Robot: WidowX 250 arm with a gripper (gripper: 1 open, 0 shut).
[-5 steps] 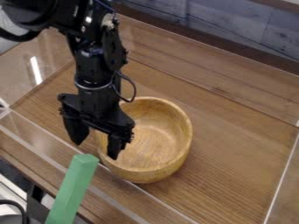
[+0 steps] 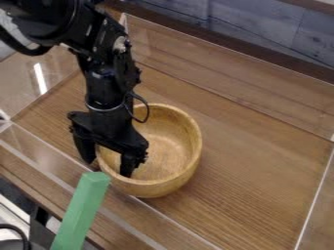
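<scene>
My black gripper (image 2: 109,146) reaches down over the left part of a round tan wooden bowl (image 2: 177,146), its fingers low at the bowl's left rim and inside it. Whether they are open or shut, and whether anything is between them, is hard to tell in the dark shapes.
A green bar (image 2: 81,210) lies at the lower left in front of the bowl. The wooden table (image 2: 248,98) is clear to the right and behind, with a grey panel along the back.
The bowl has shifted slightly left and the gripper's fingers have moved a little over its left side.
</scene>
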